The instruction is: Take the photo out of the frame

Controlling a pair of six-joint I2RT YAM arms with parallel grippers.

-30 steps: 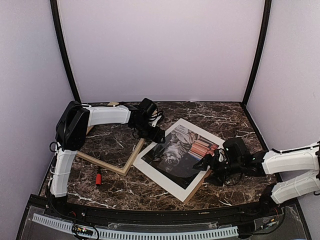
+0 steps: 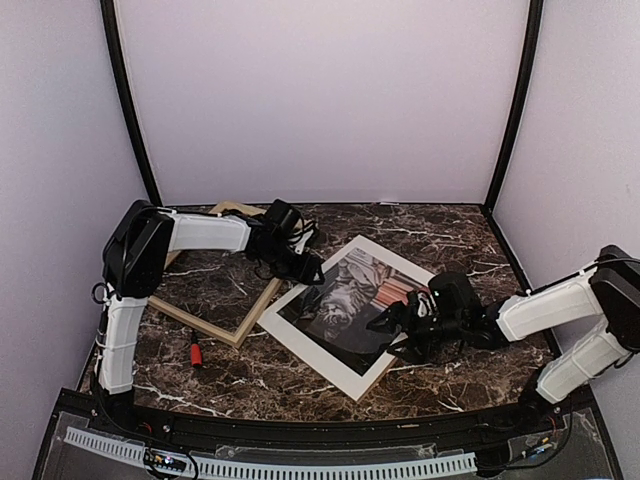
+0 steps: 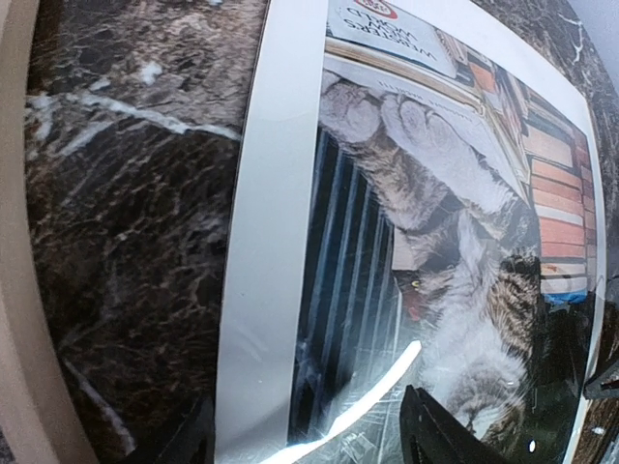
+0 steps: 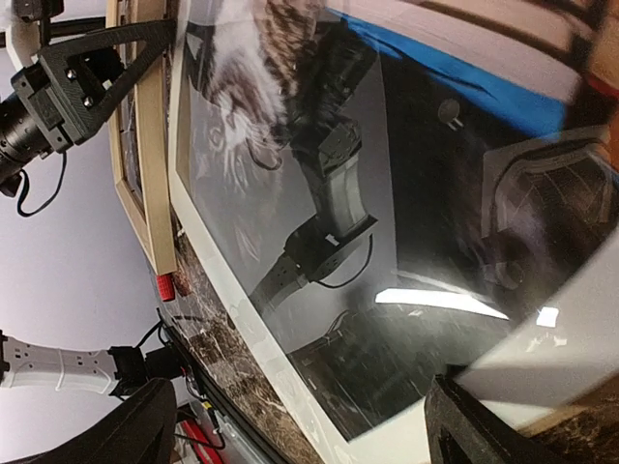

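Note:
A cat photo (image 2: 335, 305) with a white border (image 2: 325, 372) lies flat and askew mid-table, under a glossy, reflecting surface. Light wood (image 2: 378, 372) shows beneath its front right edge. Left of it lies the empty wooden frame (image 2: 205, 325). My left gripper (image 2: 315, 268) is over the photo's upper left edge; in the left wrist view, its fingers (image 3: 430, 430) stand apart with nothing gripped between them. At the lower right edge is my right gripper (image 2: 397, 328), open; its fingers (image 4: 474, 425) are wide apart in the right wrist view, close to the white border.
A red-handled tool (image 2: 195, 352) rests on the dark marbled table (image 2: 250, 385) at the front left. Bare table lies behind the photo and along the front. Walls enclose the back and both sides.
My right gripper has moved left, and the photo has shifted slightly left with its edge. The wooden frame and my left gripper have also moved a little left.

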